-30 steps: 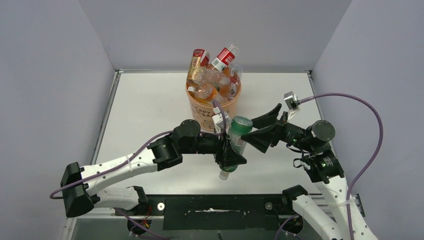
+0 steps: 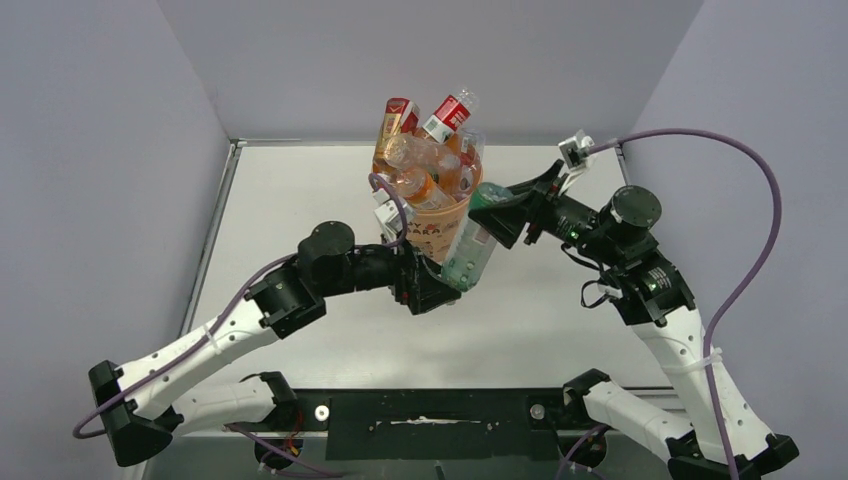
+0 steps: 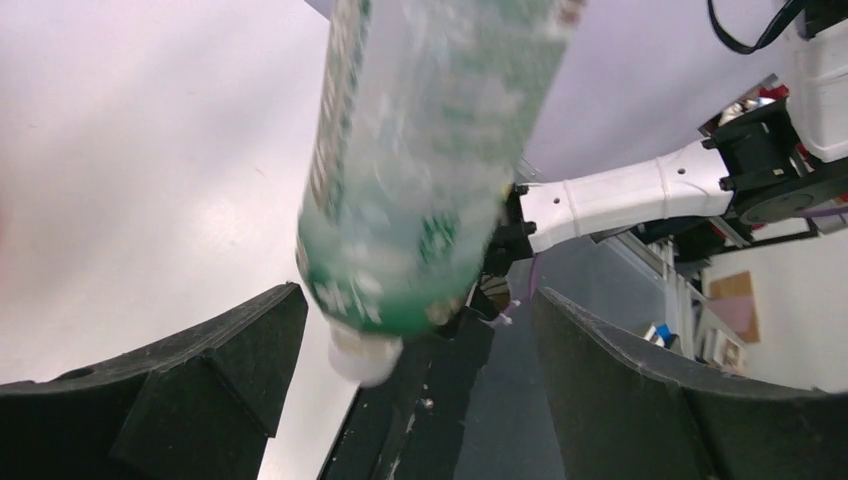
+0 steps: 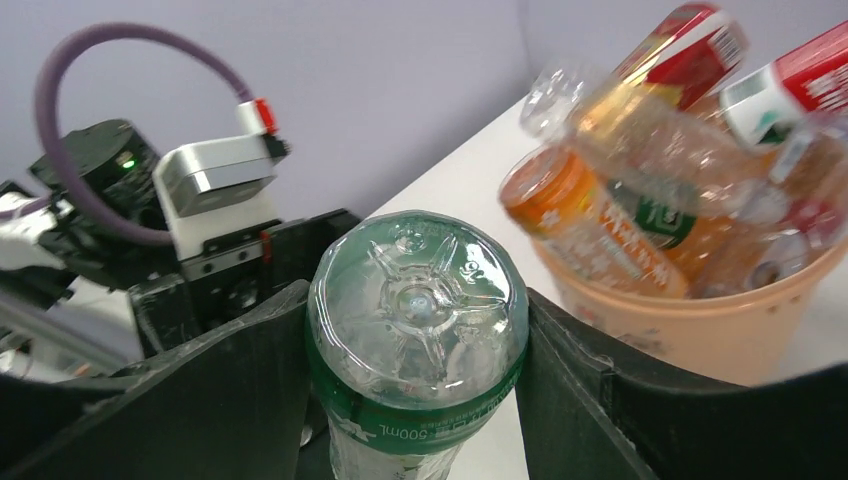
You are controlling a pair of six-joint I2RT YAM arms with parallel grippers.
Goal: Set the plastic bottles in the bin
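Note:
A green-and-clear plastic bottle point(image 2: 468, 250) is in the air in front of the bin, held near its bottom by my right gripper, which is shut on it. My left gripper is part open around the bottle's lower hanging end, its fingers apart from the blurred bottle point(image 3: 410, 170) in the left wrist view. The peach bin point(image 2: 430, 232) is heaped above its rim with bottles, among them an orange-labelled one point(image 4: 590, 220) and red-labelled ones point(image 2: 445, 118).
The white table point(image 2: 280, 200) is clear to both sides of the bin. Grey walls enclose the back and sides; a dark strip point(image 2: 430, 420) runs along the front edge.
My right gripper has risen and moved toward the bin with the bottle. My left gripper has loosened from the bottle and shifted left.

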